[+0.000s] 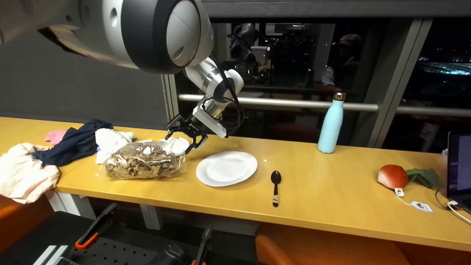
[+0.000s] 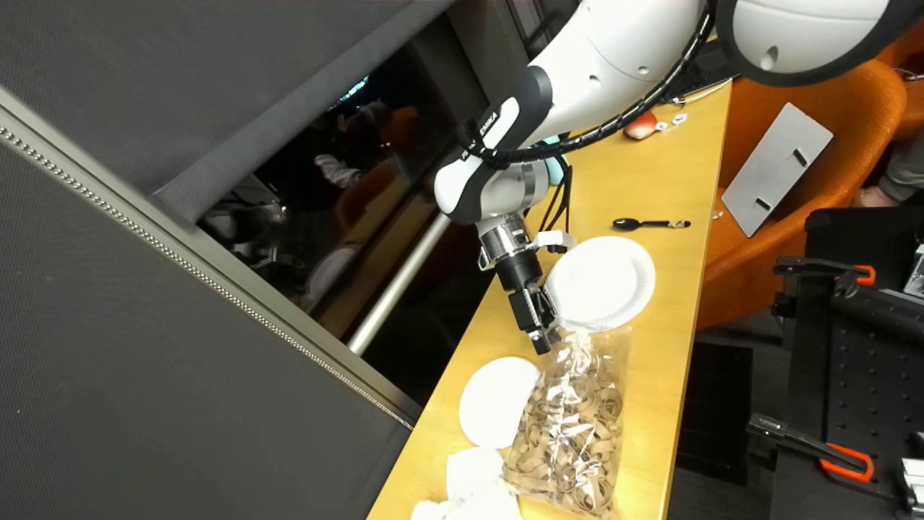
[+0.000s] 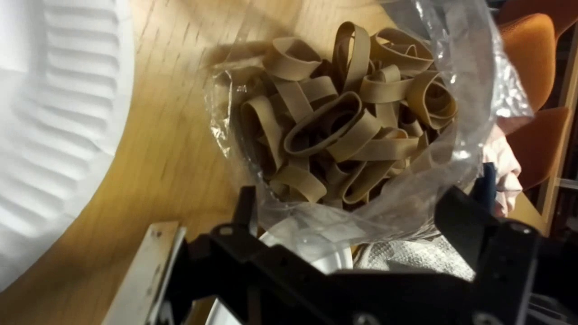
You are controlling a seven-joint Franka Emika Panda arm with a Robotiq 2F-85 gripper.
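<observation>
My gripper (image 1: 177,141) stands open behind the right end of a clear plastic bag (image 1: 143,161) filled with tan rubber bands. In the wrist view the bag's bands (image 3: 347,124) lie just beyond the fingers, and nothing is held between them. The black fingers (image 3: 460,222) are spread wide at the lower part of that view; whether one touches the plastic, I cannot tell. A ribbed white paper plate (image 1: 226,168) rests to the right of the bag. Behind the bag lies a second white disc (image 2: 496,403), partly covered by it.
Right of the plate lies a black spoon (image 1: 276,187). A light blue bottle (image 1: 331,126) stands near the window, and a red toy vegetable (image 1: 393,176) sits beside the laptop (image 1: 460,168). Crumpled clothes (image 1: 73,141) fill the left end. Bare table stretches between spoon and vegetable.
</observation>
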